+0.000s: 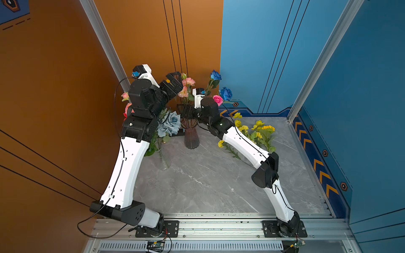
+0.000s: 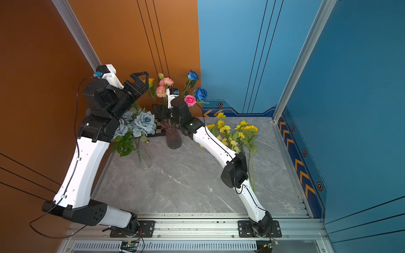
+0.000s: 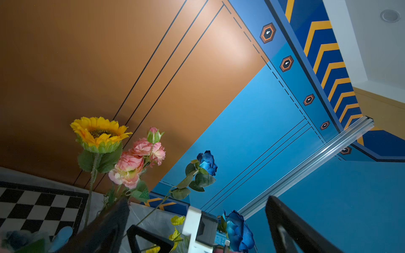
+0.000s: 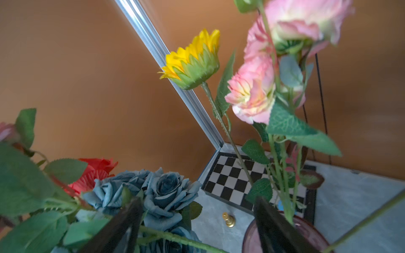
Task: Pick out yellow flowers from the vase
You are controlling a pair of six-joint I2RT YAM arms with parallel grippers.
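Observation:
A yellow sunflower on a tall stem rises from the purple vase, beside pink flowers. My left gripper is open near the flower heads and largely covers the sunflower in the top left view. In the left wrist view, the sunflower stands towards the left finger, not centred between the fingers. My right gripper is lower, by the stems just above the vase. Its fingers are apart, one blurred in front of the vase rim; no stem shows clamped between them. The sunflower's lower stem is partly hidden.
Several yellow flowers lie on the right of the table. Blue-grey roses stand in a clear vase at left, close to both grippers. Blue roses lean from the purple vase. A checkered board lies behind; the front table is clear.

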